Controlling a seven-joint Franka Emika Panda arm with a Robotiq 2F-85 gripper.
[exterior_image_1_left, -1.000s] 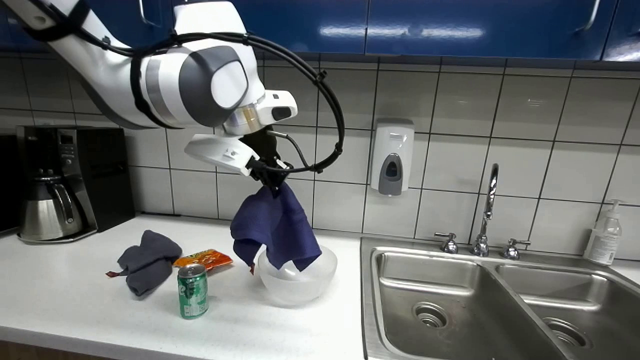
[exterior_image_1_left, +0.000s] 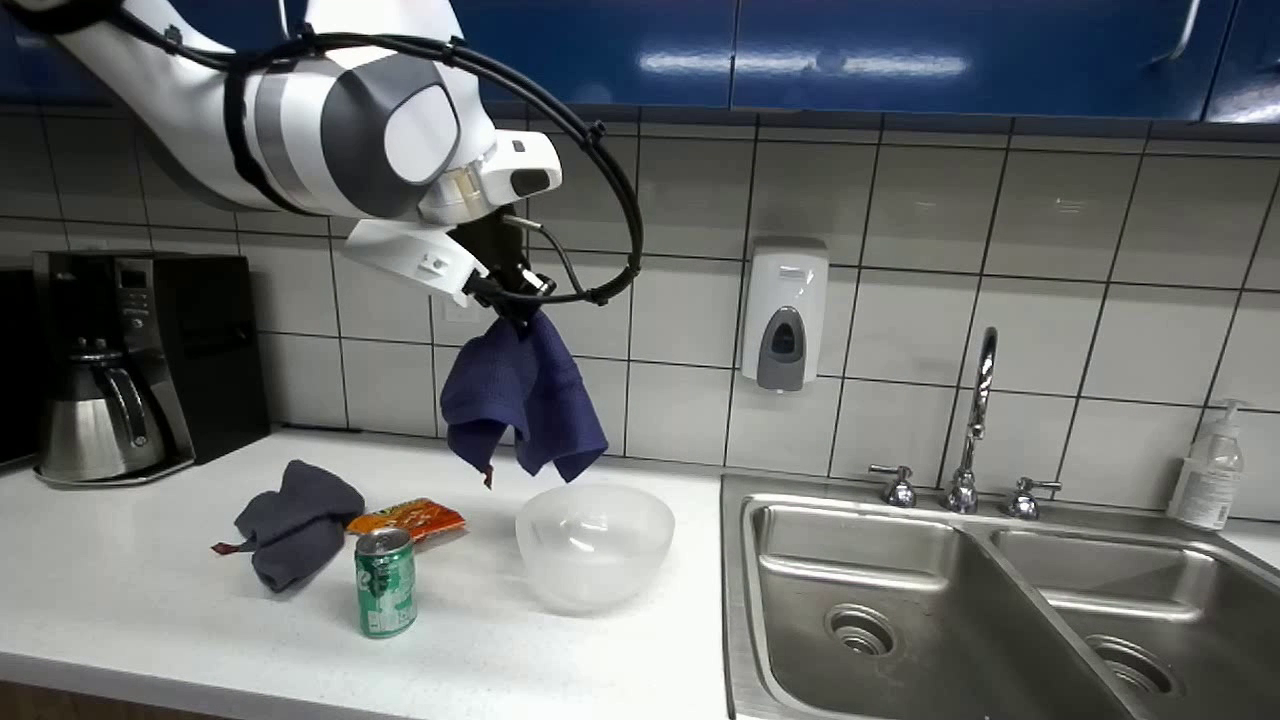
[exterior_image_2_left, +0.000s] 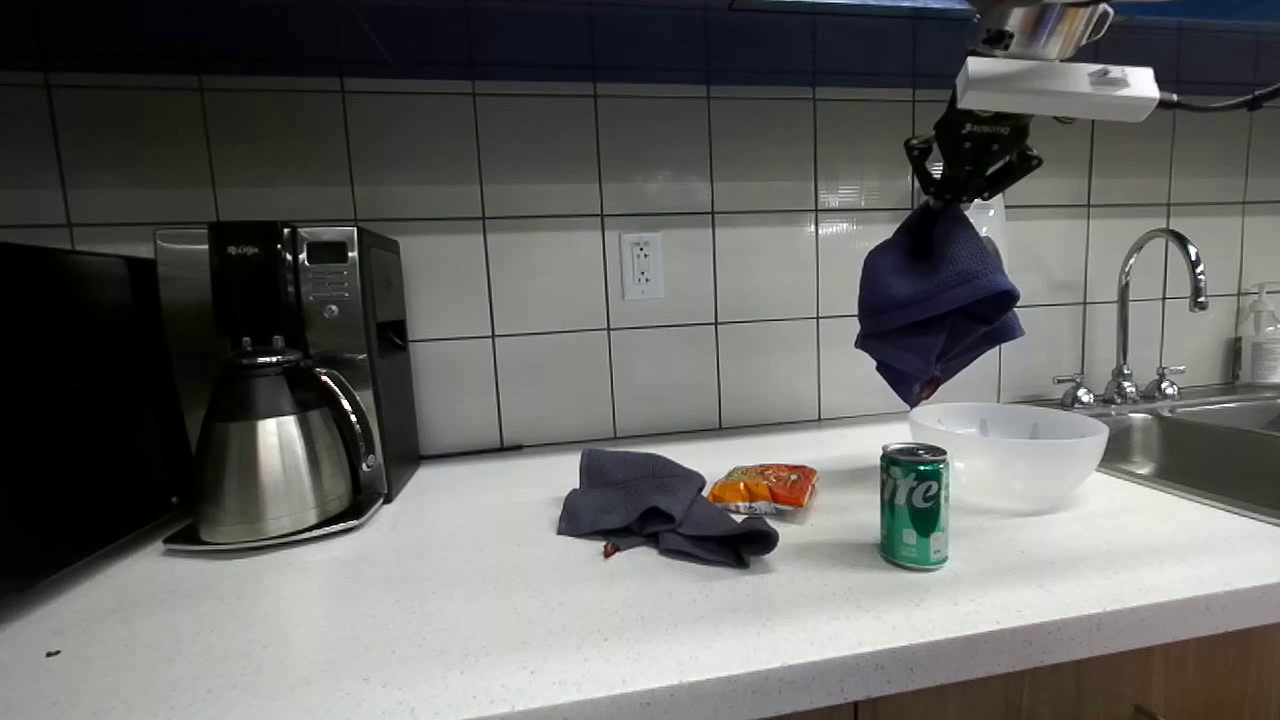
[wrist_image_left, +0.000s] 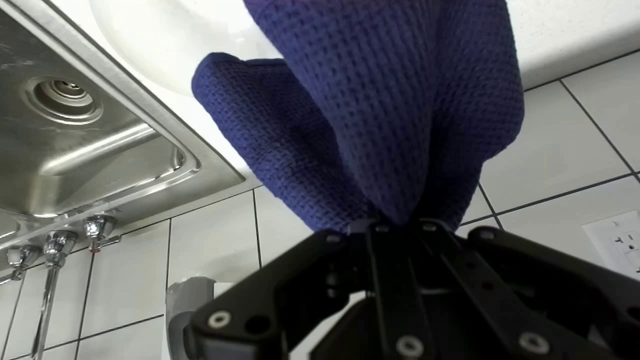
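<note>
A dark blue cloth (exterior_image_1_left: 524, 390) hangs in the air, its upper part pinched by my gripper (exterior_image_1_left: 518, 322), which is shut on it. In the second exterior view the same cloth (exterior_image_2_left: 936, 300) droops in folds below the gripper (exterior_image_2_left: 948, 204), its lowest corner above the rim of a translucent white bowl (exterior_image_2_left: 1020, 462). The wrist view shows the cloth (wrist_image_left: 384, 108) spreading out from the closed fingers and covering much of the scene beyond. From the first exterior view, the bowl (exterior_image_1_left: 596, 552) looks empty, standing upright on the counter.
A second, greyish cloth (exterior_image_1_left: 300, 528) lies crumpled on the counter (exterior_image_1_left: 156, 600), near an orange snack packet (exterior_image_1_left: 408, 520) and a green can (exterior_image_1_left: 386, 584). To the left stands a coffee maker (exterior_image_2_left: 300, 396); the sink (exterior_image_1_left: 864, 576) is at the right. The front left counter is clear.
My gripper has risen and shifted left with the blue cloth in it. The cloth's lower edge, which overlapped the bowl in view, now hangs above it. The other objects have stayed put.
</note>
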